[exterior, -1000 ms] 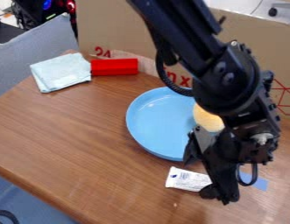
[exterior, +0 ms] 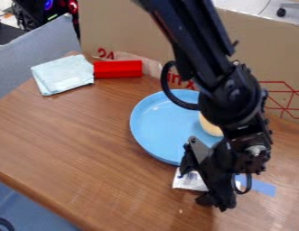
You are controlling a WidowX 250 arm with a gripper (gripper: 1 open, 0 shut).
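Note:
The black arm reaches down on the right to my gripper (exterior: 205, 180), which is low at the table, over a white packet with dark print (exterior: 184, 181) just in front of a light blue plate (exterior: 158, 126). The packet is partly hidden behind the gripper; whether the fingers grip it is unclear. A pale yellow round object (exterior: 210, 126) sits on the plate's right side, partly covered by the arm.
A red block (exterior: 117, 69) and a folded pale cloth (exterior: 61, 76) lie at the back left. A cardboard panel (exterior: 127, 32) stands behind. Blue tape (exterior: 264, 189) is on the table at right. The left tabletop is otherwise clear.
The arm and gripper have shifted slightly left and the arm has drawn narrower over the plate. The packet is now more covered by the gripper.

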